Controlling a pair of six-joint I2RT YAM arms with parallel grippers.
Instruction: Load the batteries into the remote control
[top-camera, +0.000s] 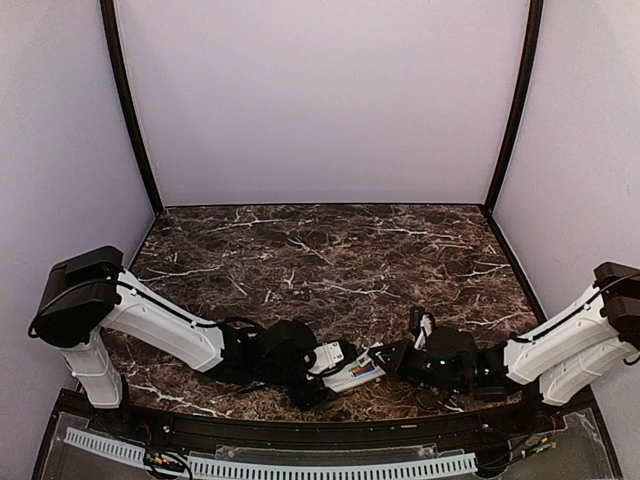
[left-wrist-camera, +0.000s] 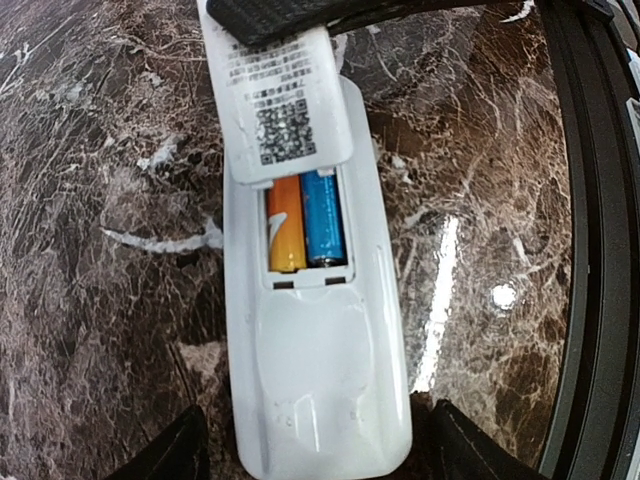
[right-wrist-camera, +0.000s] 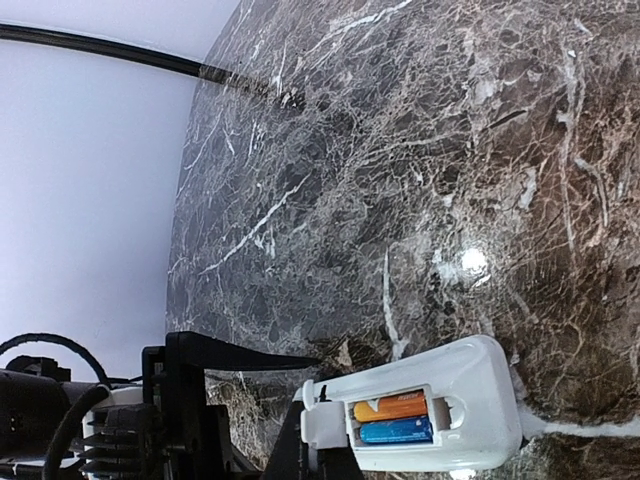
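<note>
The white remote control (left-wrist-camera: 318, 350) lies on the table, its battery compartment facing up. Inside sit an orange battery (right-wrist-camera: 390, 405) and a blue battery (right-wrist-camera: 397, 430), side by side. In the left wrist view the white battery cover (left-wrist-camera: 285, 105), marked with a QR code, overlaps the compartment's far part and hides the batteries' upper ends. My right gripper (top-camera: 388, 357) is shut on this thin cover, a dark finger (left-wrist-camera: 300, 15) lying across its top. My left gripper is open around the remote's closed end, one finger on each side with small gaps.
Dark marbled table (top-camera: 320, 260) stretches clear behind both arms. A black frame rail (left-wrist-camera: 590, 250) runs along the near edge, close to the remote. Pale walls enclose the back and sides.
</note>
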